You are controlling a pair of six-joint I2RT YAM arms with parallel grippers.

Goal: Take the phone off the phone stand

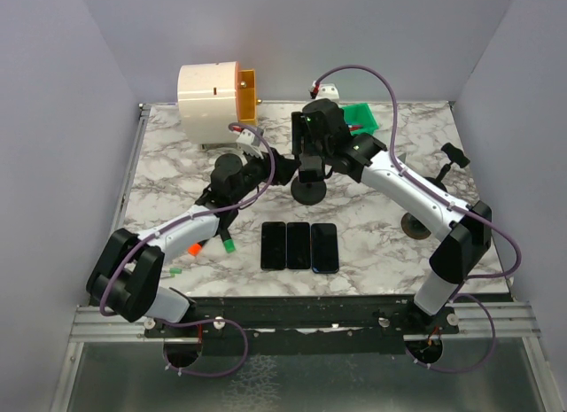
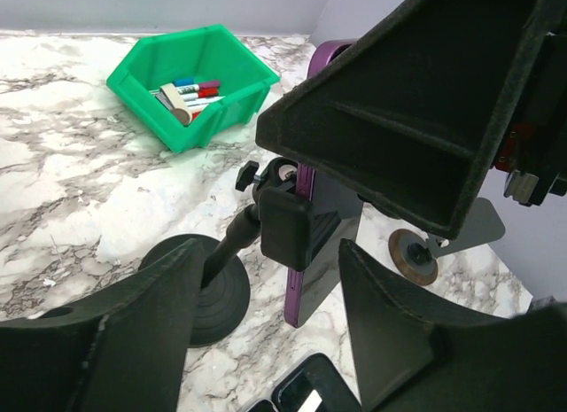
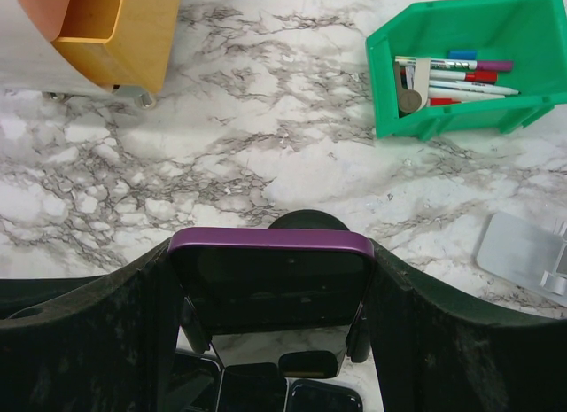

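Observation:
The purple-edged phone (image 2: 296,297) stands upright in the stand's clamp (image 2: 285,230), with one black clamp pad against its side edge. The stand's round black base (image 2: 226,301) rests on the table. My right gripper is shut on the upper part of the phone, a finger at each side; the phone's purple top edge (image 3: 270,238) shows between them. My left gripper is partly open, its fingertips to either side of the clamp and seemingly apart from it. From above, the left gripper (image 1: 291,168) sits just left of the clamp.
Three dark phones (image 1: 299,245) lie in front of the stand. A green bin (image 1: 361,118) with markers is behind it, and a white-and-orange cabinet (image 1: 209,102) stands at the back left. Another black stand (image 1: 416,224) is at the right.

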